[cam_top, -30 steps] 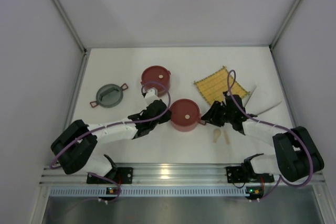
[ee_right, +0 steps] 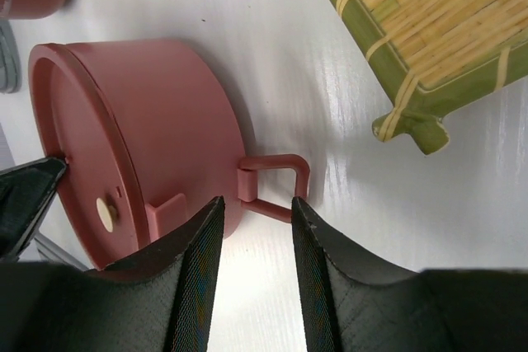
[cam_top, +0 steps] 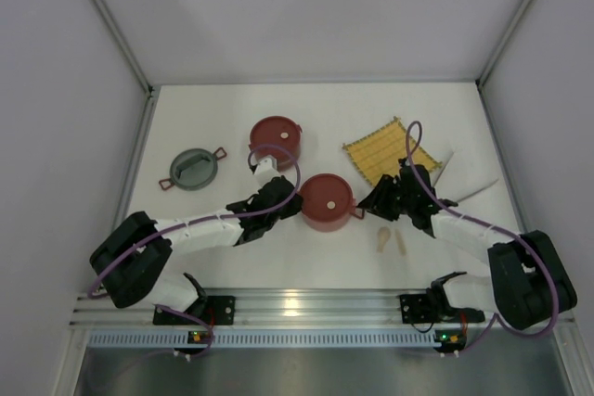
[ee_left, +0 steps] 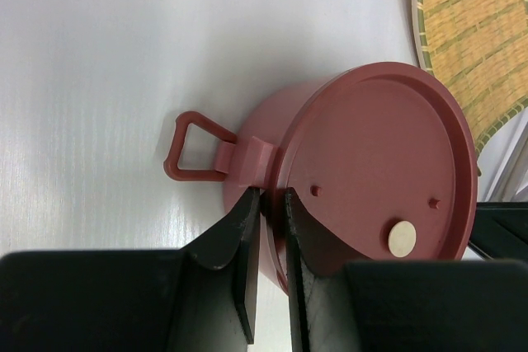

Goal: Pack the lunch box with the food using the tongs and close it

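A round reddish-brown lunch box point(cam_top: 325, 222) with its lid point(cam_top: 327, 194) on top stands in the middle of the table. At its left edge, my left gripper is shut on the rim, close beside one loop handle point(ee_left: 196, 174). On the opposite side, my right gripper is open. In the right wrist view the other loop handle point(ee_right: 280, 160) shows between and just beyond its fingers, one fingertip overlapping the loop's outer end. Whether that fingertip touches the loop I cannot tell.
A second reddish-brown lidded box point(cam_top: 276, 134) stands farther back. To the left lies a grey-green two-handled dish point(cam_top: 193, 170). A woven bamboo mat point(cam_top: 379, 153) lies back right, with a wooden spoon point(cam_top: 382, 240) near the right gripper. The front left of the table is free.
My right gripper has drawn back slightly to the right, and more of the box's right handle shows. The left gripper keeps its place at the box's left rim.
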